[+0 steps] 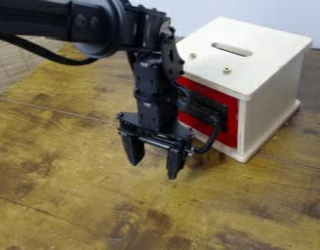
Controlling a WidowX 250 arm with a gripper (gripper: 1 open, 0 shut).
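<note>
My black gripper (153, 158) hangs over the wooden table, left of and in front of a white box (260, 83). Its two fingers point down and stand apart with nothing visible between them. The box has a red front panel (199, 127) facing left, partly hidden behind my arm and cable, and a slot with small knobs on top.
The wooden table (71, 186) is clear to the left and in front. A tiled surface (13, 63) lies at the back left, and a pale wall is behind the box.
</note>
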